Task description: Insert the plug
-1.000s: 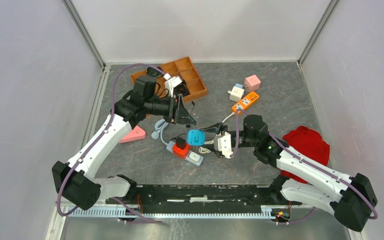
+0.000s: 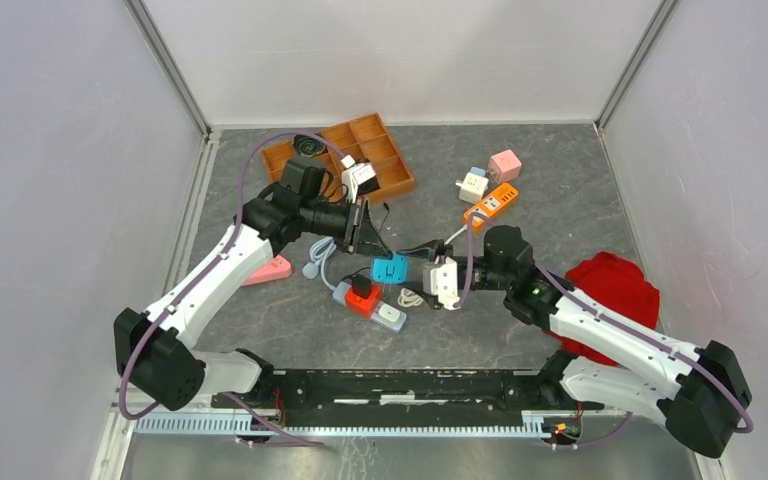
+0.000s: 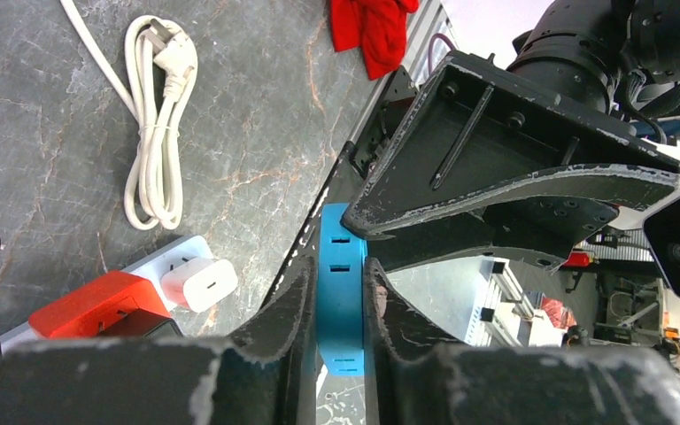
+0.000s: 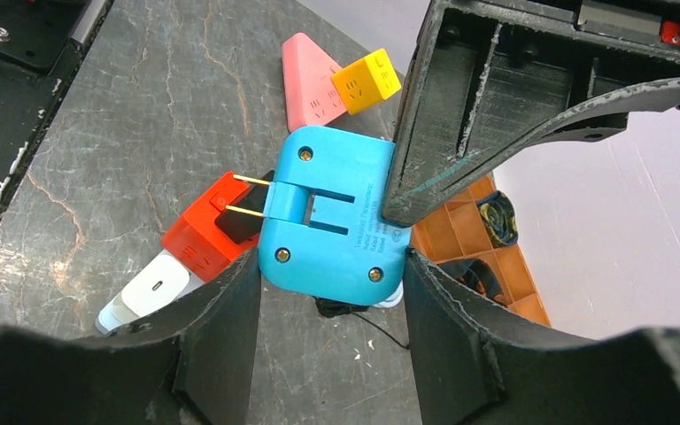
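Observation:
A blue plug adapter [image 2: 390,269] hangs in the middle above the table, held between both my grippers; its two prongs show in the right wrist view [image 4: 328,230]. My left gripper is shut on it. My right gripper [image 2: 410,268] is shut on it too, from the right. Below it lie a red adapter [image 2: 364,300] with a black plug in it and a grey power strip [image 2: 388,318] with a white piece on it.
A wooden compartment tray [image 2: 370,150] is at the back, an orange strip [image 2: 490,205] and small adapters back right, a red cloth [image 2: 618,290] at the right, a pink strip [image 2: 268,268] at left. White cable [image 3: 155,133] lies coiled below.
Since a second ago my left gripper has moved slightly right and down to the blue adapter, and the right gripper has shifted slightly.

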